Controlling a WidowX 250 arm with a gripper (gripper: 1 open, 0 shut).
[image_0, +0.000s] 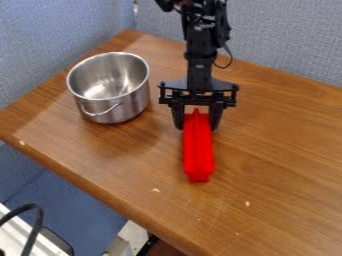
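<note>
A long red object (198, 152) lies lengthwise toward the front of the wooden table (281, 170), and my black gripper (197, 113) is at its far end, shut on it. To the left, at the back, stands a shiny steel pot (108, 86) with a handle, apart from the gripper.
Bare tabletop spreads to the right and in front of the red object. Grey padded walls border the back and left. The table's left edge drops to a blue floor, with a black cable at the lower left corner.
</note>
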